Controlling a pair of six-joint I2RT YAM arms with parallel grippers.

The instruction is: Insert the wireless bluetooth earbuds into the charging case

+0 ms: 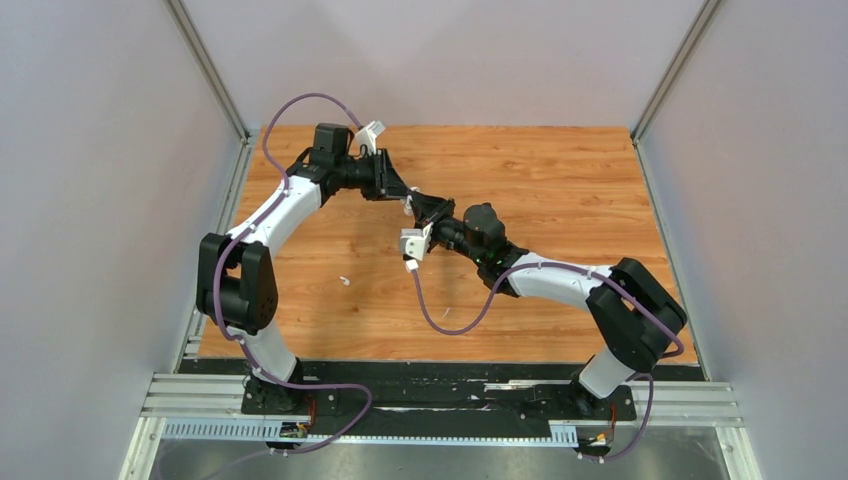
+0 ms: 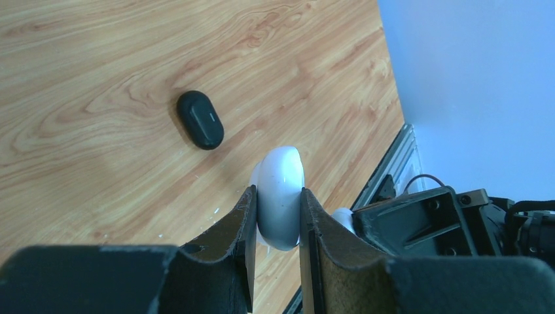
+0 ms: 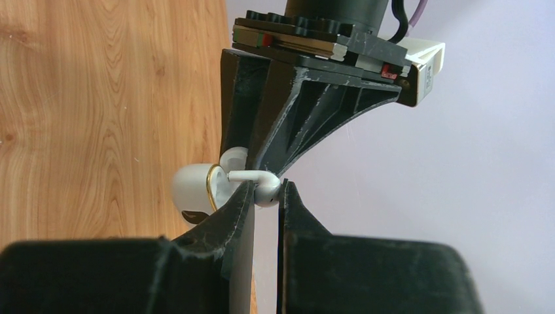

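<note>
In the left wrist view the white charging case (image 2: 280, 196) sits between the fingertips of my left gripper; the right gripper is just beyond it. In the right wrist view my right gripper is shut on a white earbud (image 3: 255, 176), its stem pointing left at the open, gold-rimmed case (image 3: 196, 190) beside it. Whether the stem tip is inside the case is hard to tell. Both grippers meet above the middle of the table.
A black oval object (image 2: 199, 120) lies on the wooden table (image 1: 540, 170). A small white piece (image 1: 344, 281) lies at the front left. The back and right of the table are clear. Walls stand on the sides.
</note>
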